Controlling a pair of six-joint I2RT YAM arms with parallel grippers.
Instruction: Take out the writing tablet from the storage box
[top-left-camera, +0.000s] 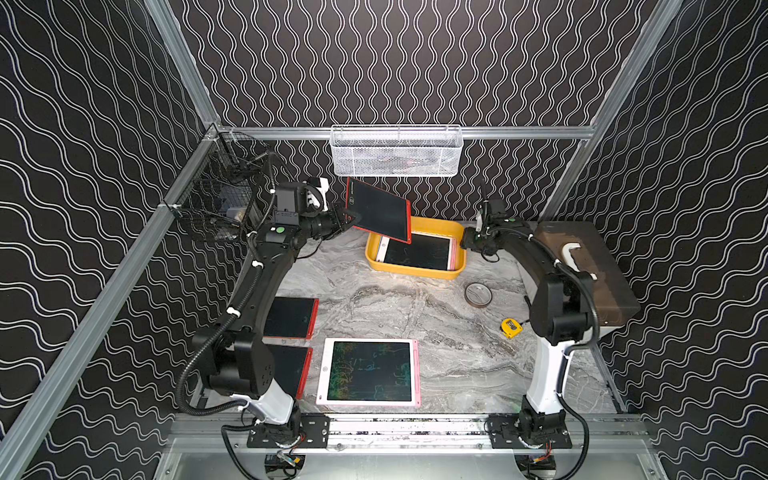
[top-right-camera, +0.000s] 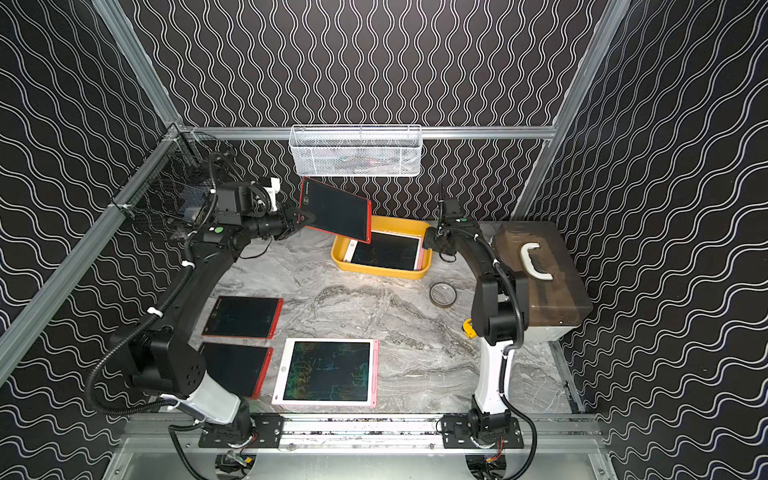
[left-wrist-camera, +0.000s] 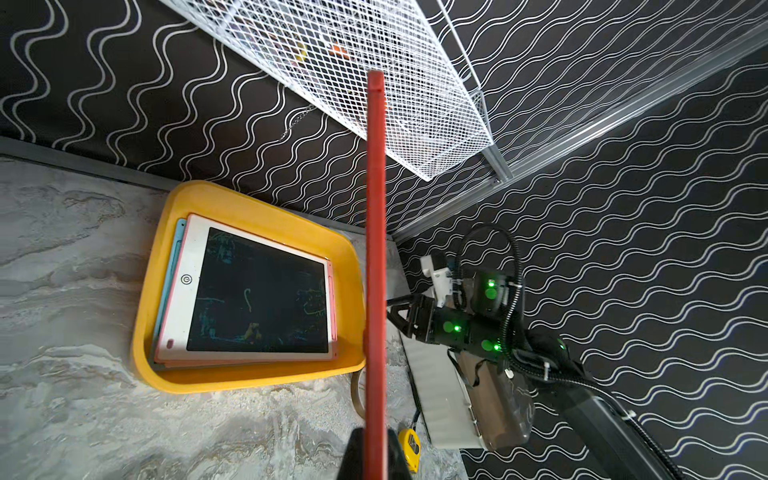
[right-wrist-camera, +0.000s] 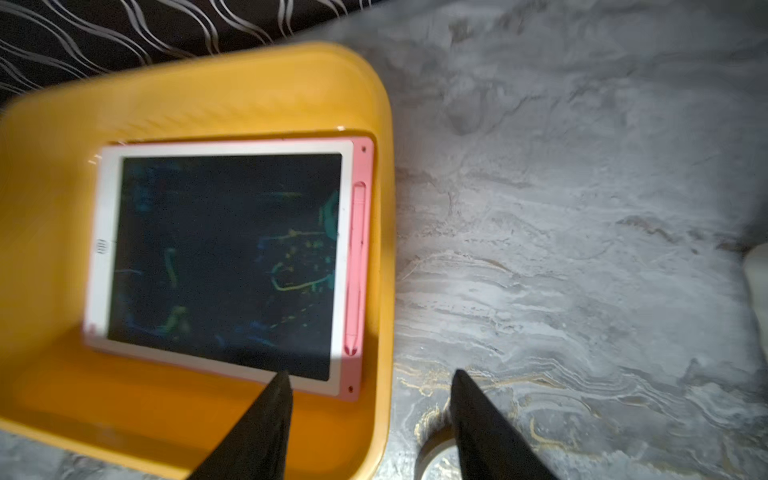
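Note:
A red-edged writing tablet is held up tilted by my left gripper, above the left part of the yellow box; its red edge runs upright through the left wrist view. In the box lies a stack with a white-and-pink tablet on top and a blue edge beneath it. My right gripper stands open at the box's right rim, its fingertips apart with nothing held between them.
Two red-edged tablets and a white tablet lie at the front left. A tape roll, a tape measure and a lidded case are on the right. A wire basket hangs behind.

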